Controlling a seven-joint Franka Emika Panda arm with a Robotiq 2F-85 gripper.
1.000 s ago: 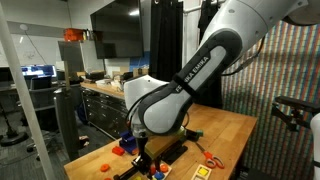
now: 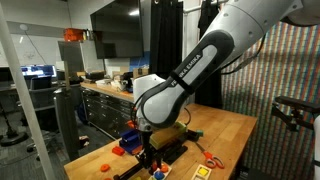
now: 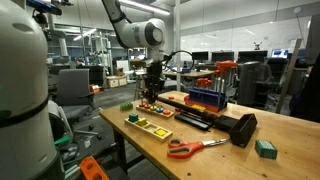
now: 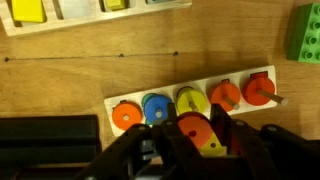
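In the wrist view a pale board (image 4: 208, 88) carries a row of coloured discs: an orange one (image 4: 126, 115), a blue one (image 4: 155, 107), a yellow one (image 4: 191, 97) and two red ones with pegs showing. An orange-red disc (image 4: 195, 128) appears between the fingertips of my gripper, with yellow visible just beside it. Whether the fingers grip this disc or only surround it is unclear. From outside, my gripper (image 2: 150, 157) points down low over the table, close to the discs.
A wooden tray (image 3: 150, 128) with coloured blocks stands near the board. Red-handled scissors (image 3: 195, 147), a green block (image 3: 265, 149) and a black box (image 3: 240, 128) lie on the table. A blue crate (image 3: 210, 98) sits farther back. Bare tabletop extends around the scissors.
In exterior view 1 the arm has risen a little and shifted slightly over the last second. The objects on the table show no clear movement.
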